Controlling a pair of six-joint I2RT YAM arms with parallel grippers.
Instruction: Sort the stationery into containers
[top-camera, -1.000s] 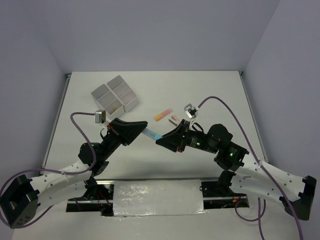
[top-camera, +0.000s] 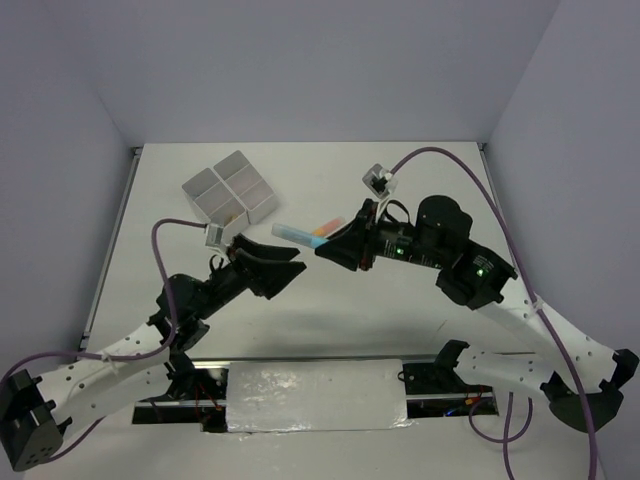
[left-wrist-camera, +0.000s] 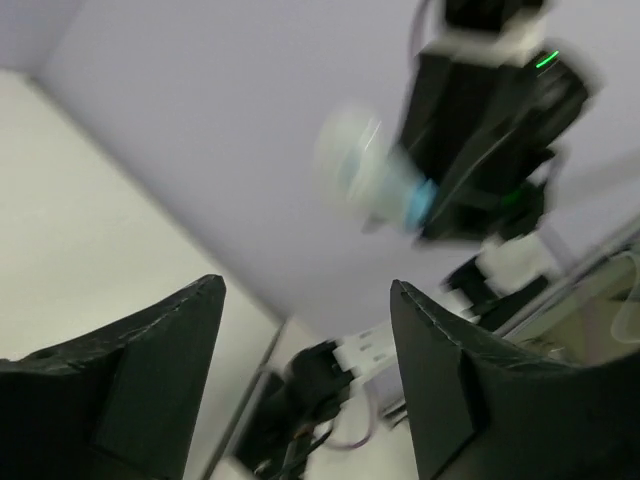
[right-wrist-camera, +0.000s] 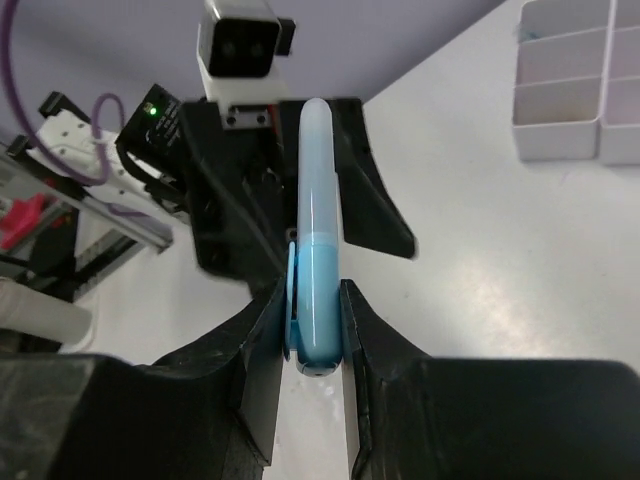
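Observation:
A light blue marker (right-wrist-camera: 318, 265) with a paler barrel is gripped in my right gripper (top-camera: 322, 244), its pale end pointing left in the top view. The right wrist view shows the marker standing up between the fingers. My left gripper (top-camera: 302, 260) is open below and left of the marker, and the left wrist view shows nothing between its fingers. A grey compartment box (top-camera: 262, 210) stands at the back left, with a small yellowish item in a near compartment. An orange-pink stationery piece (top-camera: 329, 226) lies on the table, partly hidden behind the right gripper.
The white table (top-camera: 400, 170) is otherwise free at the back and along the right side. Both arms are close together over its middle. Part of the table lies hidden beneath them.
My left gripper has opened and let go of the marker's pale end, shifting slightly down and right. The right gripper has moved up with the marker, now covering the small item beside the orange one.

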